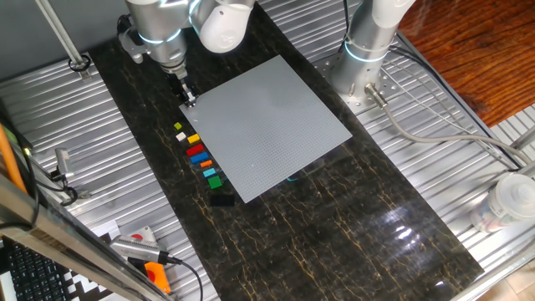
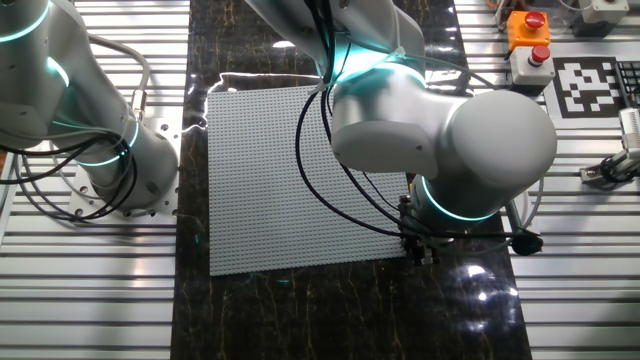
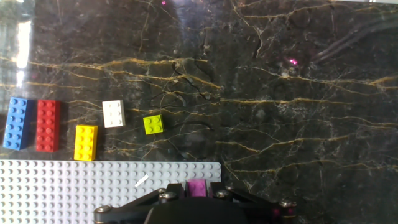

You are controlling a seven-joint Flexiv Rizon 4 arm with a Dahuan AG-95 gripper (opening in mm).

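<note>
My gripper is shut on a small purple brick, seen at the bottom of the wrist view. It stands over one corner of the grey baseplate; whether the brick touches the studs cannot be told. Beside the plate's edge lie a lime brick, a white brick, a yellow brick, a red brick and a blue brick. Farther along the row, exterior view 1 has an orange brick, a light blue brick, a green brick and a black piece.
The dark marbled table is bare toward its front end. Across the plate from the brick row, a pale cylindrical robot column stands with cables at its foot. In exterior view 2 my arm and its hanging cables cover part of the plate.
</note>
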